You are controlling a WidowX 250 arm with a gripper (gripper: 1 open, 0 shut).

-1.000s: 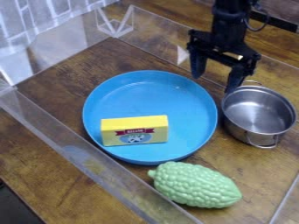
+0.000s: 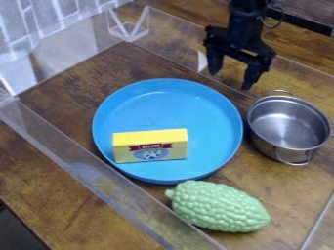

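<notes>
My black gripper (image 2: 237,66) hangs open at the top right, behind the steel pot and above the wooden surface, holding nothing. A blue round plate (image 2: 167,107) lies in the middle, with a yellow box (image 2: 150,145) with a red label resting on its front left part. A steel pot (image 2: 287,127) with wire handles stands to the right of the plate. A pale green bumpy vegetable, like a bitter gourd (image 2: 217,205), lies at the front right, below the plate.
Clear low walls surround the wooden work surface (image 2: 53,117). The surface left of the plate is bare. A pale tiled area (image 2: 53,34) is at the top left, outside the walls.
The gripper has moved slightly up and to the left, away from the pot's rim. The plate, box, pot and gourd are unchanged.
</notes>
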